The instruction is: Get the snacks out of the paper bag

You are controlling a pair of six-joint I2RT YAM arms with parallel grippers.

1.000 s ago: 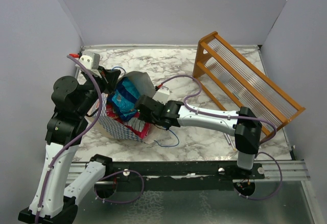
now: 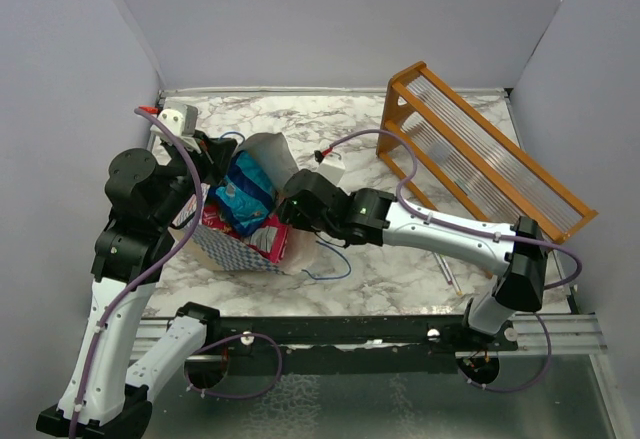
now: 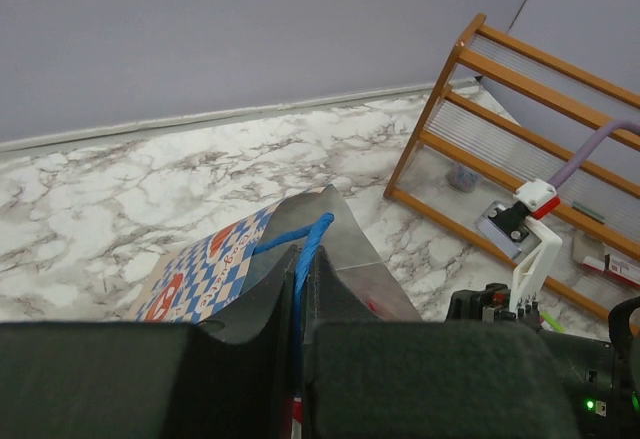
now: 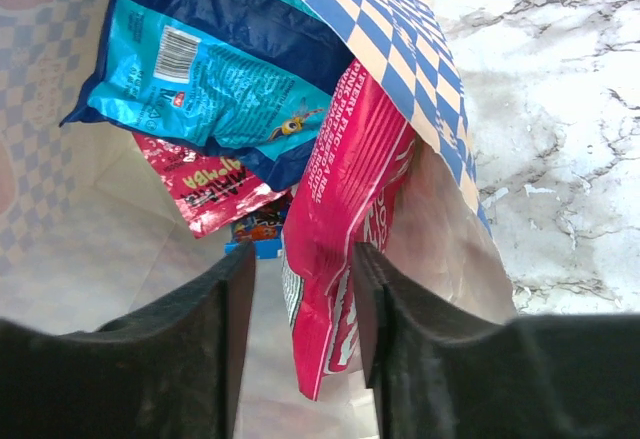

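The paper bag [image 2: 240, 256], blue-and-white checked, stands at the left of the table in the top view with its mouth open. My left gripper is shut on its blue rope handle [image 3: 318, 231]. Inside lie a blue snack bag [image 4: 225, 94], a red packet [image 4: 205, 187] and a long red snack packet [image 4: 340, 179] along the side wall. My right gripper is at the bag's mouth, its fingers part open, with the lower end of the long packet between the fingers. A gap shows on the packet's left; contact on its right is unclear.
A slanted wooden rack [image 2: 480, 149] with clear panels stands at the right. Another blue rope handle [image 2: 335, 264] lies loose beside the bag. Marble tabletop [image 2: 340, 114] is bare behind the bag.
My right gripper has shifted to the right and slightly back in the top view, its elbow swinging right. The left arm holds its place.
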